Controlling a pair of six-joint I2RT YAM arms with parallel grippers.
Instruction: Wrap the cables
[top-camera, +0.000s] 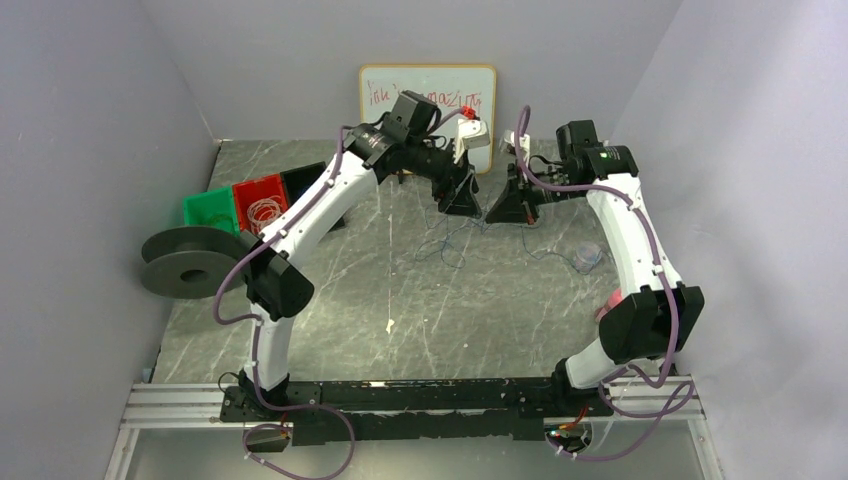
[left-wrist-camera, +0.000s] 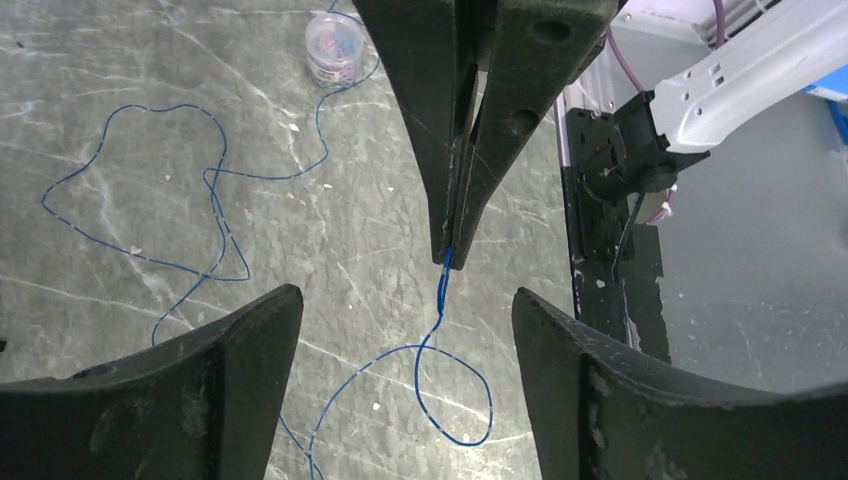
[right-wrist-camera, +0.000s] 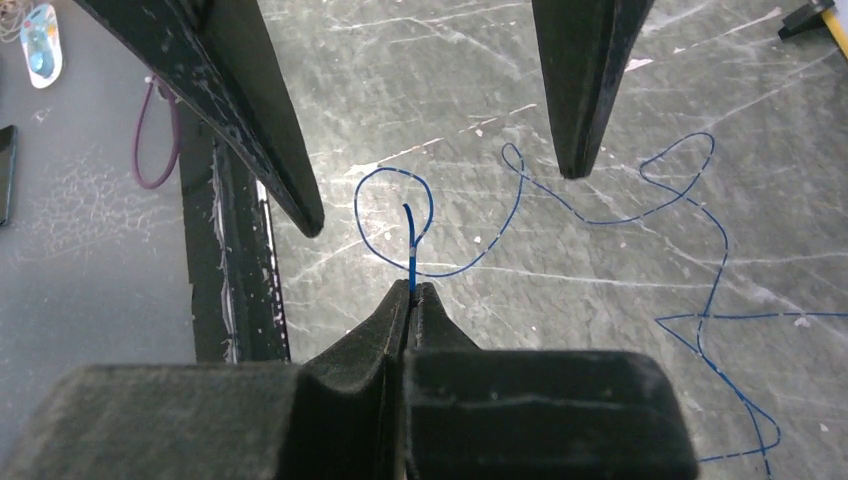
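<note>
My right gripper is shut on the thin blue cable (right-wrist-camera: 411, 240), and a short end of it sticks out past the fingertips. In the left wrist view those same fingers pinch the cable (left-wrist-camera: 443, 285), which hangs from them in a loop. My left gripper stands open just across from it, its fingers (left-wrist-camera: 255, 345) well apart with nothing gripped between them. From the top, left gripper (top-camera: 462, 205) and right gripper (top-camera: 490, 218) nearly meet above the table. The rest of the cable (top-camera: 445, 243) lies in loose curves on the surface.
A small clear tub (top-camera: 588, 255) stands at the right, with cable beside it. A pink bottle (top-camera: 609, 303) is partly behind the right arm. Green bin (top-camera: 210, 207), red bin (top-camera: 260, 188) with cable, a black bin and a grey spool (top-camera: 192, 262) occupy the left. The front middle is clear.
</note>
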